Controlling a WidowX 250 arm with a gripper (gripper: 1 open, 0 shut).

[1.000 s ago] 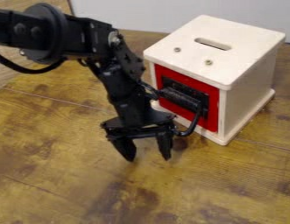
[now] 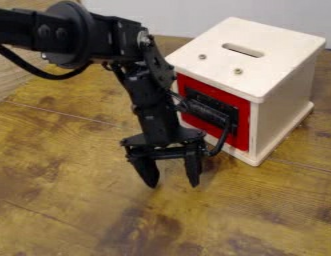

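Note:
A black arm reaches down from the upper left to my gripper (image 2: 172, 173), which points at the wooden floor in front of a cream box (image 2: 275, 80). Its two fingers are spread apart, with nothing visible between them. The box has a red front panel (image 2: 231, 103) with a black part and a looped black handle on it, partly hidden by the arm.
The wooden floor (image 2: 74, 200) is bare at the left and in the foreground. The box takes up the upper right, with a pale wall behind it. A slot and two small round fittings show on the box's top.
My gripper has shifted very slightly downward since a second ago; the box stays in place.

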